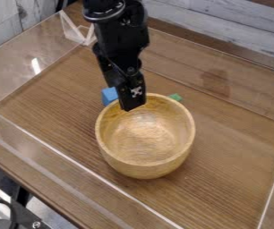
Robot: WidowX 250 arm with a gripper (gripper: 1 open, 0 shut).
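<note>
A round wooden bowl (144, 143) sits in the middle of the table, looking empty. Behind its left rim lies a small blue object (108, 95), partly hidden. Behind its right rim a small green object (175, 97) shows. My black gripper (125, 97) hangs open over the back part of the bowl and near the blue object, with nothing seen held.
The wooden table (223, 179) has clear room to the right and left of the bowl. Pale edges and walls bound it at the left and back. A black cable lies at the lower left corner.
</note>
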